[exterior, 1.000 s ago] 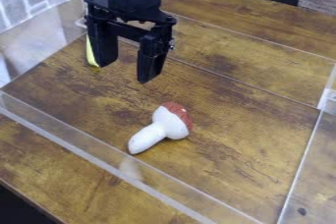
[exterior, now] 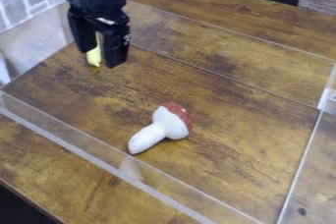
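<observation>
My black gripper [exterior: 100, 41] hangs at the upper left, open, over a yellow object [exterior: 93, 59] that is partly hidden behind it. Whether the fingers touch that object I cannot tell. A white mushroom-shaped toy with a red cap [exterior: 161, 127] lies on its side on the wooden board [exterior: 237, 100], in the middle foreground, well apart from the gripper.
Clear plastic walls [exterior: 132, 184] edge the board at the front, left and right. A white barred panel stands at the back left. The right and back of the board are bare.
My gripper has moved back and to the left, away from above the mushroom toy toward the yellow object. The toy has not moved.
</observation>
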